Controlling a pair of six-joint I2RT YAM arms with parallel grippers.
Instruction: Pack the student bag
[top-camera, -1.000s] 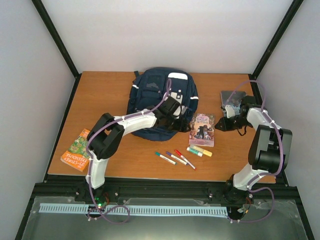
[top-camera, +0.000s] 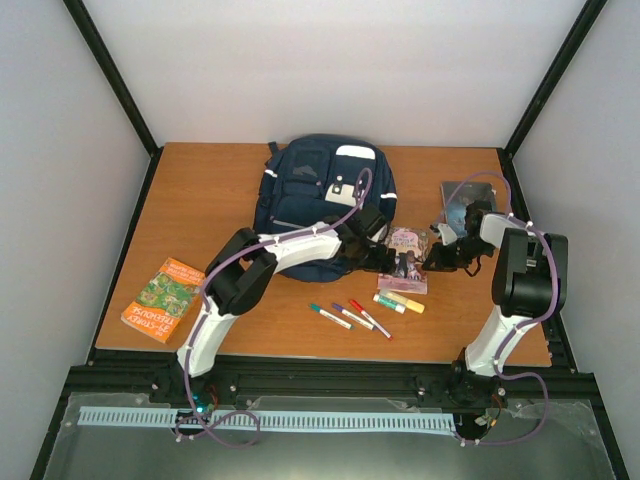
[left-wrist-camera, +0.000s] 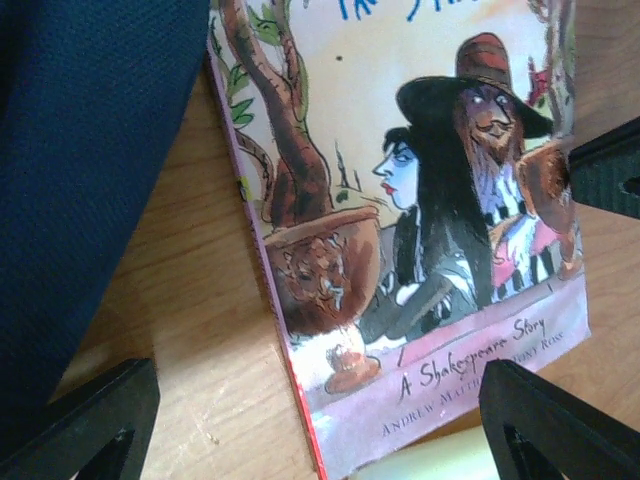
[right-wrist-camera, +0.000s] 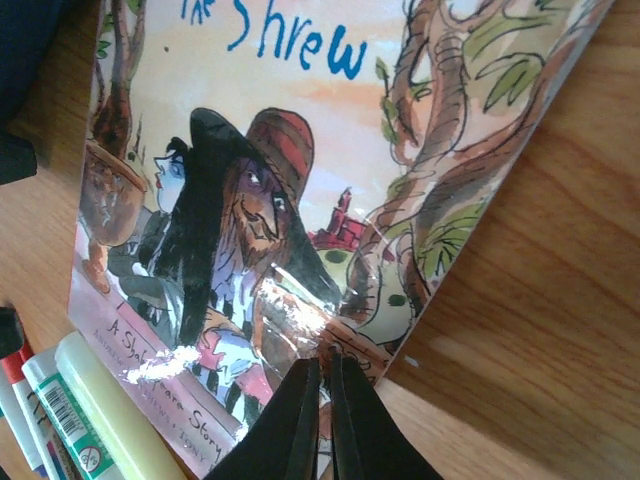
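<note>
A Shakespeare storybook (top-camera: 403, 275) (left-wrist-camera: 410, 250) (right-wrist-camera: 260, 200) lies on the table beside the dark blue backpack (top-camera: 315, 175) (left-wrist-camera: 70, 150). My left gripper (top-camera: 388, 262) hangs over the book's left part, fingers apart, nothing seen held. My right gripper (top-camera: 428, 262) is shut at the book's right edge, with nothing visible held between its fingers.
An orange-green book (top-camera: 155, 310) lies at the left, a grey book (top-camera: 455, 195) behind my right arm. Several markers (top-camera: 365, 318) and glue sticks (top-camera: 405, 302) lie in front of the storybook. The back left table is clear.
My left gripper has moved rightward and toward the front, over the storybook. My right gripper has moved left and slightly forward to the book's edge.
</note>
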